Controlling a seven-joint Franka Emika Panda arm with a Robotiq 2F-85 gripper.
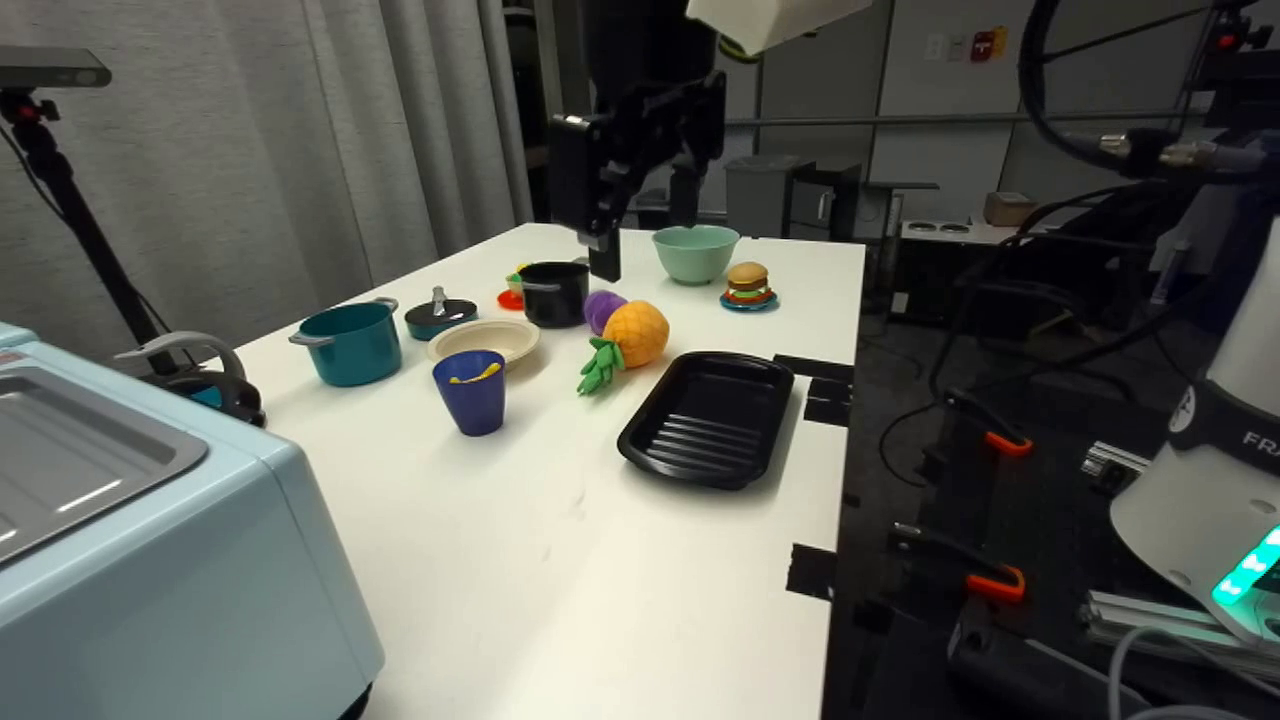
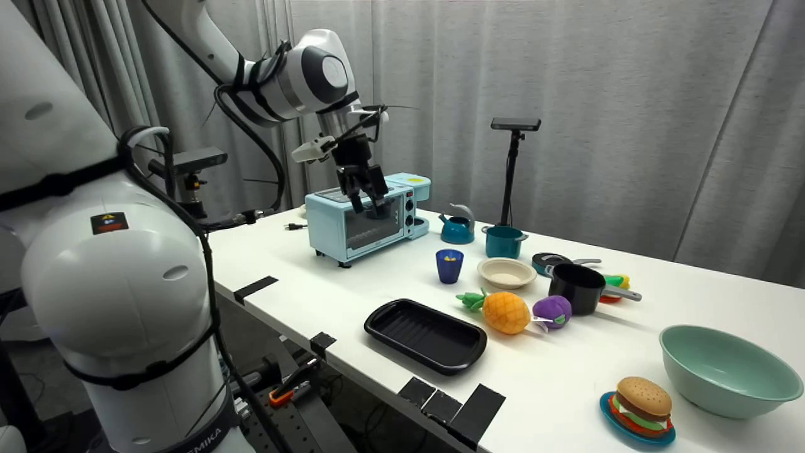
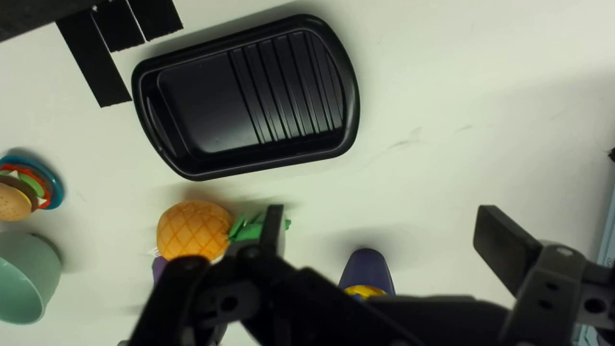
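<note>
My gripper is open above the table, its two fingers wide apart with nothing between them. In the wrist view, the blue cup (image 3: 367,271) with something yellow inside shows between and below the fingers, partly hidden by the gripper body. A plush pineapple (image 3: 194,229) lies beyond the left finger, which overlaps its green leaves. The black baking tray (image 2: 424,336) rests empty near the table's front edge. Behind the pineapple sits a purple plush eggplant (image 2: 553,311). From exterior view 1, the gripper (image 1: 642,246) hangs clear of everything on the table.
A light-blue toaster oven (image 2: 370,219) stands at one end. Around the cup are a cream bowl (image 2: 507,273), teal pot (image 2: 503,241), kettle (image 2: 456,229) and black saucepan (image 2: 577,288). A toy burger (image 2: 641,408) and green bowl (image 2: 728,370) occupy the opposite end. Bare table lies between oven and tray.
</note>
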